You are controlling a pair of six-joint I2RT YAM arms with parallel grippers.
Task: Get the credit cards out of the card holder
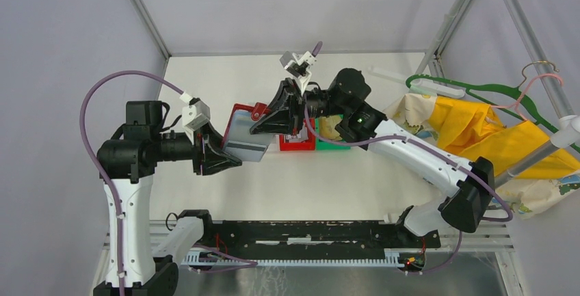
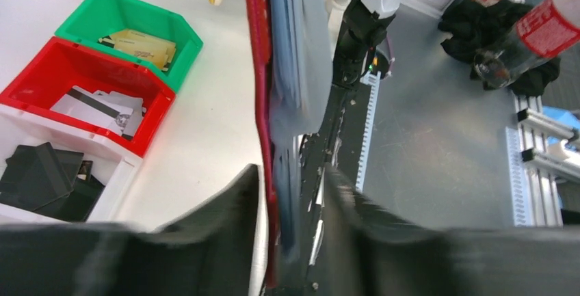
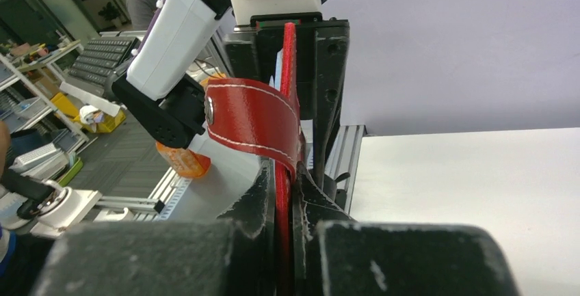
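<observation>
The red card holder (image 1: pixel 236 130) hangs open above the table, with clear sleeves and a card with a dark stripe (image 1: pixel 245 147) showing. On its upper right side my right gripper is shut on the holder. The red strap (image 3: pixel 249 117) with its metal snap sticks out just beyond those fingertips. At the holder's lower left corner is my left gripper. Its blurred fingers (image 2: pixel 239 200) stand apart on either side of the red cover and bluish sleeves (image 2: pixel 297 43). A gap shows on the sleeve side.
Open bins stand behind the right gripper: a red bin (image 2: pixel 161 115) with cards, a green bin (image 2: pixel 185 39) with yellowish pieces, and a white bin (image 2: pixel 116 186) with dark items. Yellow cloth (image 1: pixel 472 128) and hangers lie at the right. The front table area is bare.
</observation>
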